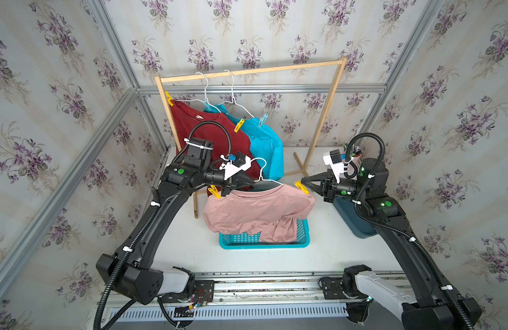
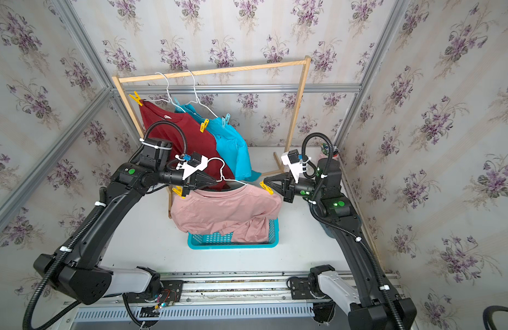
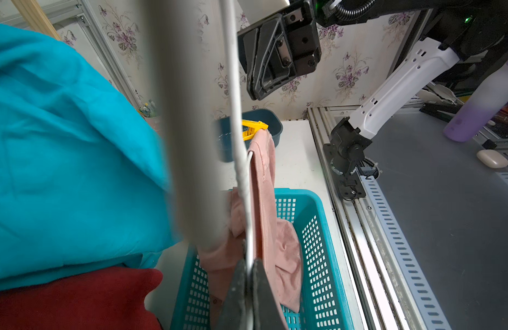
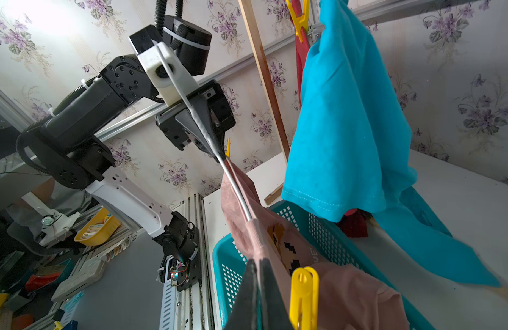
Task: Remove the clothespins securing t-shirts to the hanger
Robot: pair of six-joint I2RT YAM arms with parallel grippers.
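My left gripper is shut on the white hanger, whose wire runs between its fingers. A pink shirt drapes from that hanger over the basket. A yellow clothespin sits at the shirt's left shoulder by the left gripper. At the right shoulder, a second yellow clothespin stands just beside the fingers of my right gripper, outside them. That gripper is shut with nothing between its fingers.
A teal basket lies under the pink shirt. Behind, a red shirt and a blue shirt hang with clothespins on a wooden rack. A dark blue bin stands at the right.
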